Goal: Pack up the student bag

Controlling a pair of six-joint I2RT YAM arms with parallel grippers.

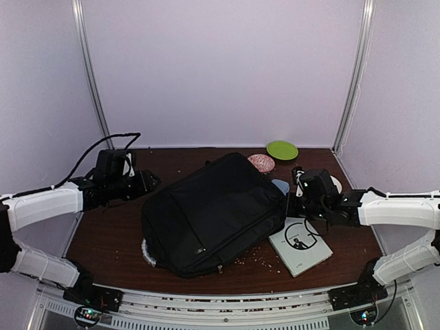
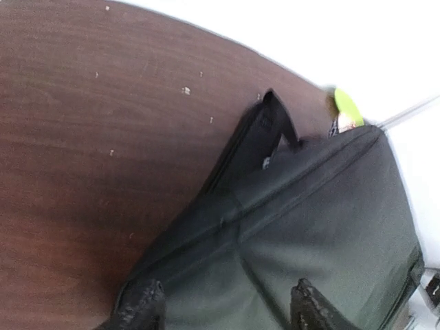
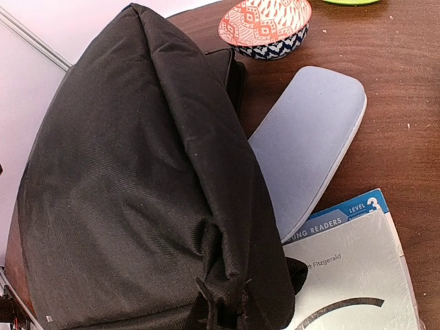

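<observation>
The black bag (image 1: pixel 213 213) lies slantwise across the middle of the table. My right gripper is shut on a fold of its fabric along the right side. Off the bag's left side, my left gripper (image 1: pixel 157 180) stands open; in the left wrist view its fingers (image 2: pixel 313 308) are well apart over the bag, holding nothing. A white book (image 1: pixel 306 254) lies to the right of the bag, on top of a blue-edged "Level 3" book (image 3: pixel 377 201). The light blue case (image 3: pixel 313 130) is partly covered by the bag's edge.
Behind the bag are a red patterned bowl (image 1: pixel 261 163) and a green plate (image 1: pixel 282 150). A white bowl (image 1: pixel 336 183) is mostly hidden by my right arm. Crumbs (image 1: pixel 258 265) dot the front; the left of the table is bare.
</observation>
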